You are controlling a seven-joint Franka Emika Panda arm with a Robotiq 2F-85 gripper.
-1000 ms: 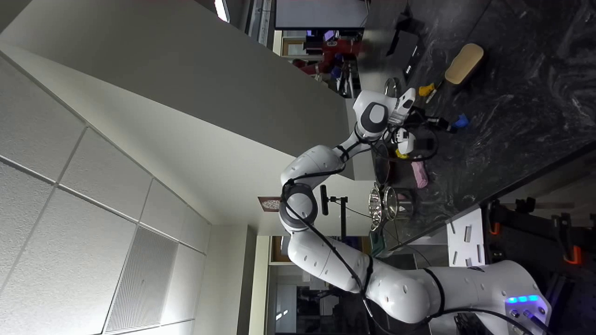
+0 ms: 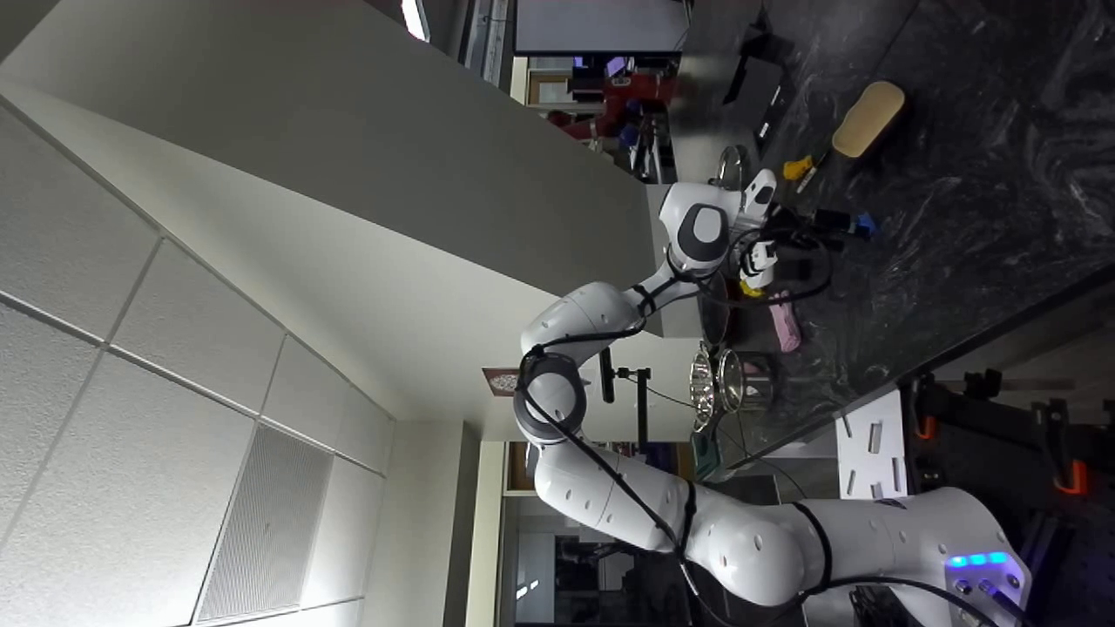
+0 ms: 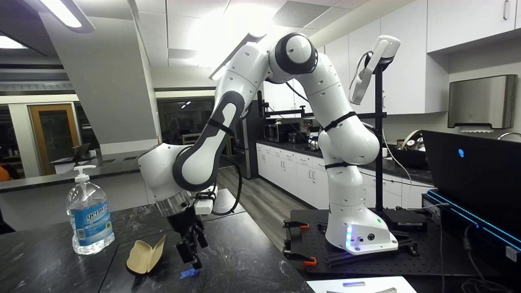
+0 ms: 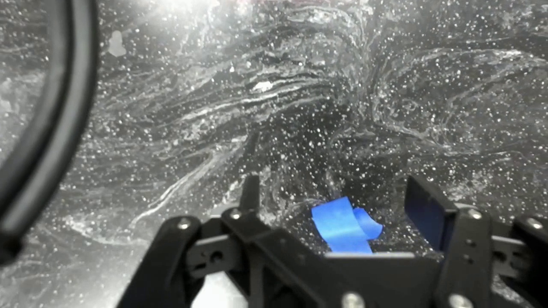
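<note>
A small piece of blue tape (image 4: 339,226) lies folded on the dark counter, low in the wrist view. My gripper is open around it as seen from the wrist, one black finger on either side and no contact visible. From exterior view 2, the gripper (image 3: 194,250) points down just above and behind the blue tape (image 3: 189,273). In exterior view 1 the blue tape (image 2: 865,225) shows right at the fingertips. Nothing is seen held between the fingers.
An open tan case (image 3: 141,257) stands left of the gripper, with a sanitizer bottle (image 3: 90,215) beyond it. Exterior view 1 shows a pink object (image 2: 785,320) and metal pots (image 2: 731,380) nearby. Bare counter surrounds the tape.
The arm has shifted slightly, and the gripper has come a little nearer the blue tape, which now shows less in exterior view 1. Other objects have stayed put.
</note>
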